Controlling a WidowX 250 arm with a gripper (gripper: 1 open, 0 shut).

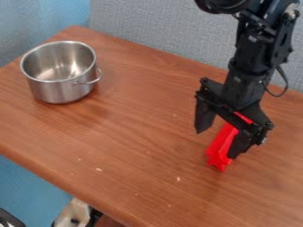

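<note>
A red elongated object (221,149) lies on the wooden table at the right. My black gripper (222,129) is just over it, fingers spread open and pointing down, partly hiding the object's far part. Whether the fingertips touch the red object cannot be told.
A steel pot (59,75) with side handles stands at the back left of the wooden table (119,160). The middle of the table is clear. Grey padded walls border the back, and a blue surface lies beyond the left edge.
</note>
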